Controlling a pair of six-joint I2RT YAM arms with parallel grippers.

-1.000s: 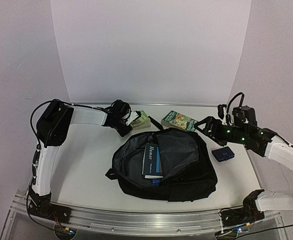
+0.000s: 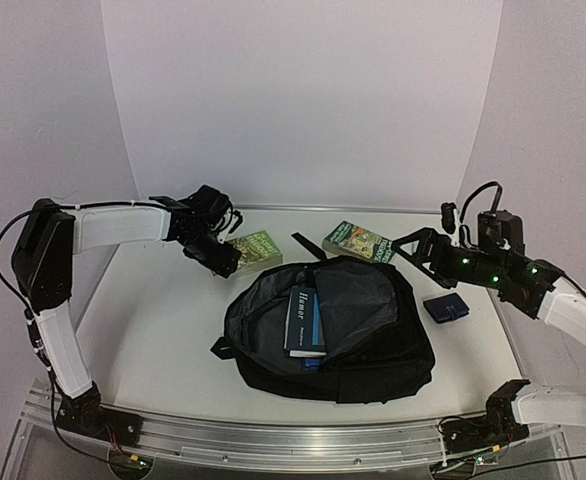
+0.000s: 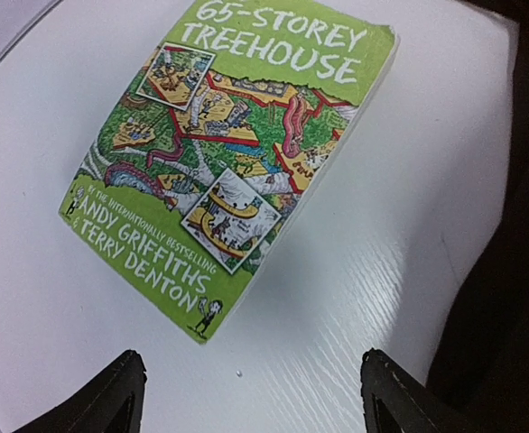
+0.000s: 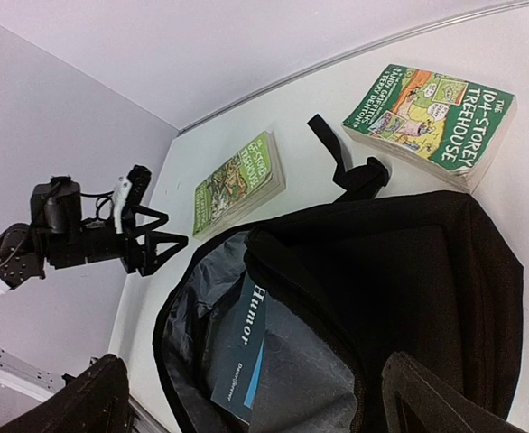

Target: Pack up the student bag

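The black bag [image 2: 373, 345] lies spread out, its mouth showing a dark blue "Humor" book [image 2: 301, 318] inside. At the back left, the green 65-Storey Treehouse book [image 3: 219, 135] lies flat on the table. My left gripper stands open and empty, just short of that book's near corner. The 104-Storey Treehouse book [image 4: 436, 117] lies flat behind the bag. Above the bag's right side hangs my right gripper, open, with nothing between its fingers. A dark wallet-like item [image 2: 446, 307] rests to the right of the bag.
A black strap [image 4: 350, 167] sticks out from the bag's back edge between the two treehouse books. Bare white table [image 2: 163, 340] lies left of the bag. Walls stand at the back and sides.
My left gripper has drawn back to the left from the green book and gone from shut to open. The right arm has shifted slightly. The green book now lies lower left.
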